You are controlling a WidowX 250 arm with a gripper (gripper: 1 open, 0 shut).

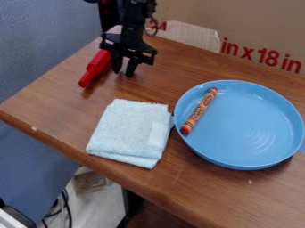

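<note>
My black gripper (pixel 127 55) is low over the back left of the wooden table, just beside a red cylindrical object (pixel 93 69) that lies slanted there; its fingers partly overlap that object's upper end, and whether they are open or shut is unclear. A blue plate (pixel 248 126) on the right holds an orange patterned stick (pixel 199 111). A folded pale cloth (pixel 127 133) lies at the front middle.
The table (pixel 48 109) has its left edge at a blue-grey surface. A cardboard panel (pixel 247 27) stands behind. Cables lie below at the lower left. The back middle of the table is clear.
</note>
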